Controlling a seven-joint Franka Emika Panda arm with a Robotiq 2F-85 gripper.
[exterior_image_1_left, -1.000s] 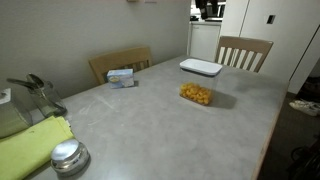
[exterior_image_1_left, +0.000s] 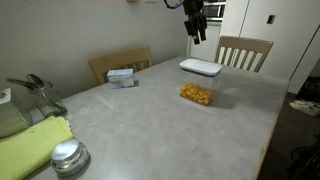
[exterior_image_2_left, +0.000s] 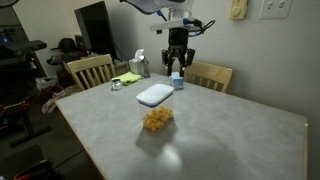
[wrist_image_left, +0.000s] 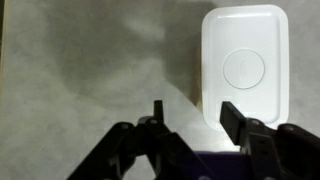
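Observation:
A clear container with a white lid (exterior_image_1_left: 200, 67) stands on the table, small orange pieces (exterior_image_1_left: 196, 94) filling its lower part. Exterior view 2 shows the same lid (exterior_image_2_left: 155, 95) above the orange pieces (exterior_image_2_left: 158, 119). Seen from above, the lid (wrist_image_left: 245, 85) fills the right side of the wrist view and has a round mark in its middle. My gripper (exterior_image_1_left: 196, 39) hangs in the air above the container, clear of the lid. In the wrist view the gripper has its fingers apart, with only bare table and the lid's edge showing between them.
A blue and white box (exterior_image_1_left: 121, 78) sits near the back edge. At the left are a yellow-green cloth (exterior_image_1_left: 36, 146), a round metal object (exterior_image_1_left: 69, 157) and a utensil holder (exterior_image_1_left: 48, 99). Chairs (exterior_image_1_left: 244, 52) stand around the table. Its middle is free.
In exterior view 1 the gripper has come lower and moved left, so that its fingers show more fully above the container. The container and the other table objects have stayed put.

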